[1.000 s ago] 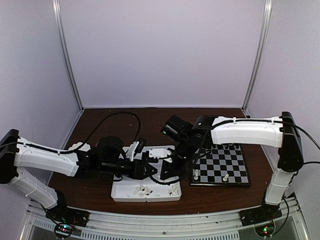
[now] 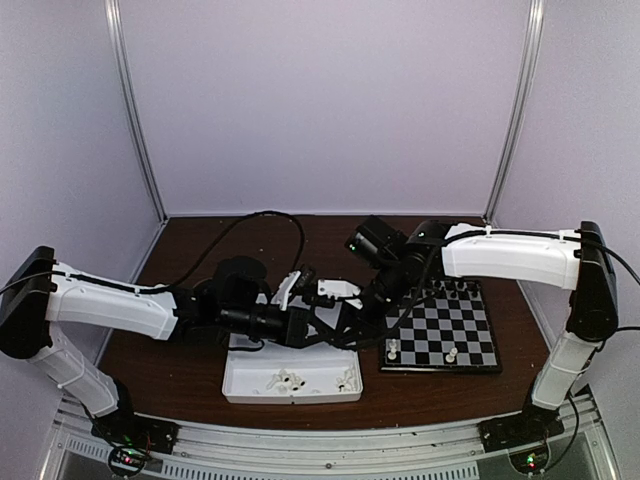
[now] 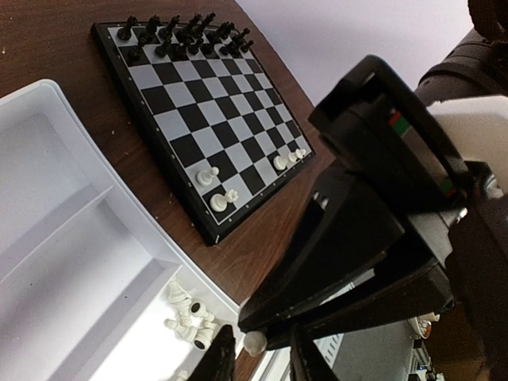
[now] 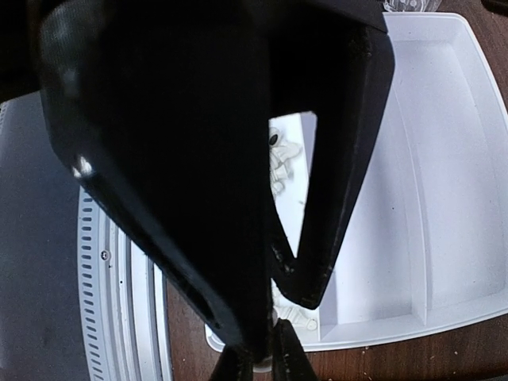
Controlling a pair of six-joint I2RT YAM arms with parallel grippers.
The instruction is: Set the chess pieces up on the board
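Note:
Both grippers meet over the white tray [image 2: 240, 385]. My right gripper is shut on a white piece [image 3: 255, 342], seen at its fingertips in the left wrist view. My left gripper is part open, its fingers either side of that piece; whether they touch it I cannot tell. More white pieces [image 3: 190, 317] lie in the tray. The chessboard [image 3: 213, 111] carries black pieces [image 3: 167, 30] along its far side and several white pieces [image 3: 208, 176] along the near side.
The two arms crowd together above the tray, close left of the board. Bare wooden table [image 2: 200, 375] shows around the tray and behind the arms. Walls enclose the back and sides, and a metal rail [image 2: 330, 430] runs along the front.
Compared with about a second ago, both arms have shifted rightward in the top view, with the grippers still together over the tray. The last second shows clear movement of both arms.

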